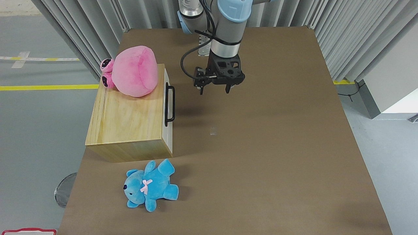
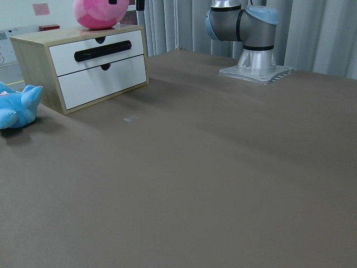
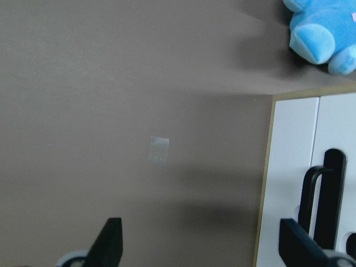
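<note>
My gripper [image 1: 214, 89] hangs high over the brown table, to the right of the wooden drawer cabinet [image 1: 125, 121], its fingers apart and empty; in the wrist view its two fingers sit at the bottom edge. The cabinet has white drawer fronts and a black handle [image 1: 171, 103], both drawers shut. On its top lies a pink round plush toy [image 1: 134, 71] with black eyes. A blue teddy bear [image 1: 152, 186] with a pink bow lies on the table beyond the cabinet's near end.
The brown table [image 1: 274, 148] is clear across its middle and right side. A small piece of clear tape [image 1: 213, 131] is on it beside the cabinet. Grey curtains line the back.
</note>
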